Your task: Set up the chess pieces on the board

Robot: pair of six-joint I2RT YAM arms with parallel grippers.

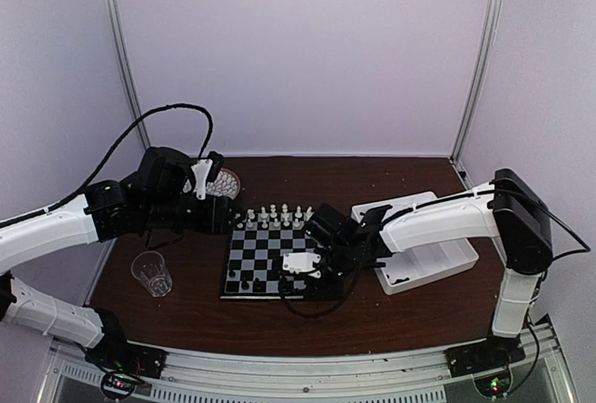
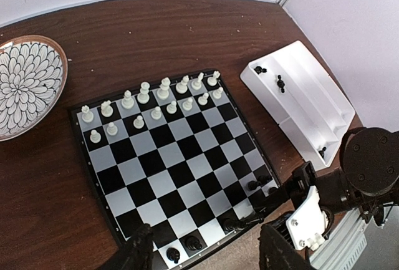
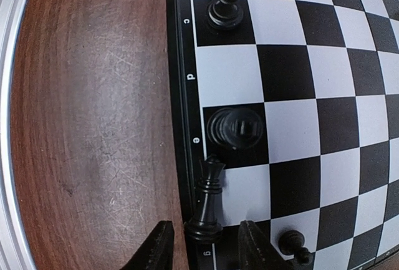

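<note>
A black chess piece [image 3: 208, 202] lies tipped on its side over the board's edge strip in the right wrist view, its head close to a standing black piece [image 3: 237, 128] on the e square. My right gripper is open around or just above the fallen piece's base; contact cannot be made out. On the chessboard [image 2: 75, 111], white pieces [image 2: 143, 92] stand in two rows at the far side. Several black pieces [image 2: 193, 243] stand along the near side. My left gripper hangs open and empty at the board's left side.
The white tray [image 2: 280, 117] at the right holds a few black pieces [image 2: 280, 83]. A patterned bowl [image 2: 62, 73] sits at the back left, and a clear glass [image 1: 151, 274] stands left of the board. Another black piece [image 3: 292, 242] is close beside the right fingers.
</note>
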